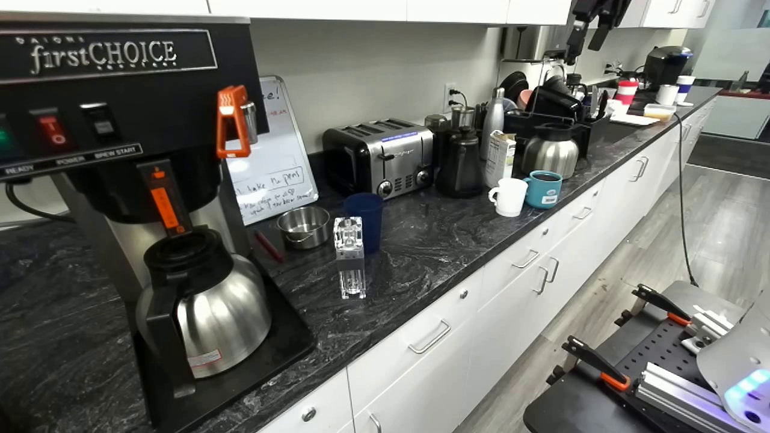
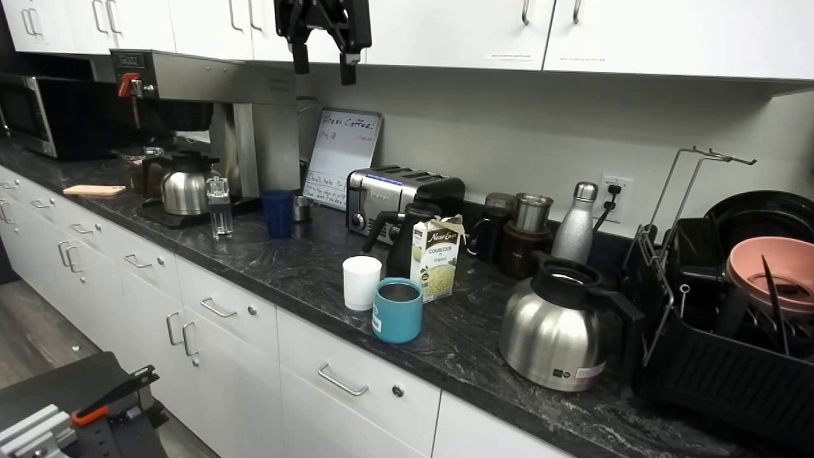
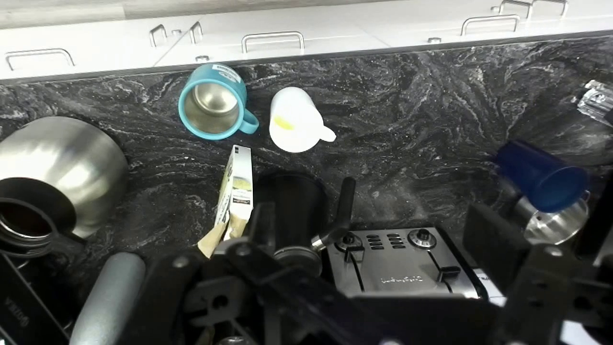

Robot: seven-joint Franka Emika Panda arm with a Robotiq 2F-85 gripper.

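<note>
My gripper [image 2: 325, 69] hangs open high over the counter in the second exterior view, its fingers empty and pointing down. In the first exterior view the gripper [image 1: 585, 47] shows near the top right. From above, the wrist view shows the open gripper over the toaster [image 3: 396, 270]. A teal mug [image 3: 215, 103] and a white mug [image 3: 296, 118] stand near the counter's front edge. A couscous box [image 2: 437, 259] stands behind them, beside a black kettle [image 1: 461, 166]. A dark blue cup [image 1: 364, 221] is beside a clear dispenser [image 1: 350, 256].
A steel carafe [image 2: 557, 328] stands next to a crowded dish rack [image 2: 725, 381]. The coffee maker [image 1: 108, 94] holds another carafe [image 1: 224, 310]. A metal bowl [image 1: 304, 227] and whiteboard [image 1: 274, 151] are near the wall. Upper cabinets [image 2: 458, 30] overhang the counter. Bare countertop [image 3: 414, 126] lies between white mug and blue cup.
</note>
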